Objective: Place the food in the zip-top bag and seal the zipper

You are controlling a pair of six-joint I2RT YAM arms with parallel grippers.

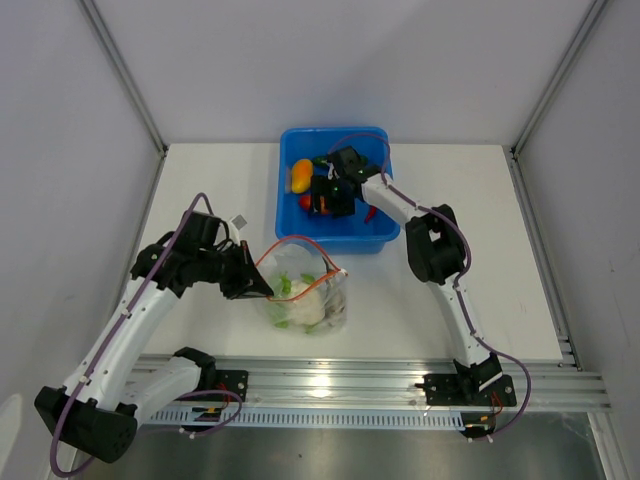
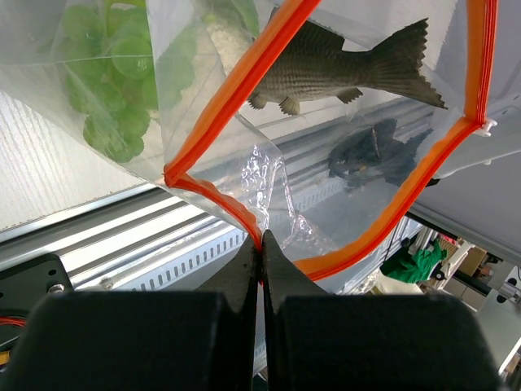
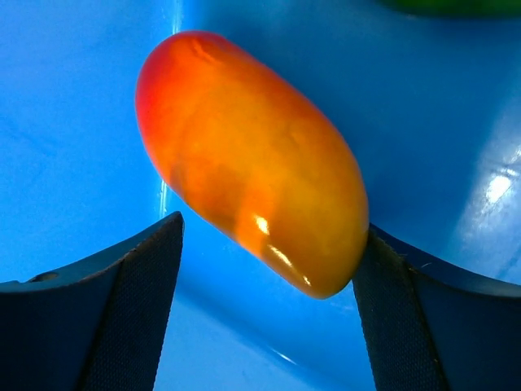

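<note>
The clear zip bag [image 1: 305, 305] with orange zipper [image 2: 383, 220] stands open at table front, greens [image 2: 114, 98] and a fish [image 2: 342, 69] visible in or through it. My left gripper [image 1: 265, 292] is shut on the bag's zipper edge [image 2: 256, 236]. My right gripper [image 1: 330, 205] is low in the blue bin [image 1: 360, 234], its fingers part open either side of a red-orange mango [image 3: 244, 155]; the right finger is at or touching the mango's end.
The bin also holds a yellow-orange fruit [image 1: 302, 175], a green vegetable [image 3: 456, 6] and a red pepper [image 1: 370, 214]. The table is clear at left and right.
</note>
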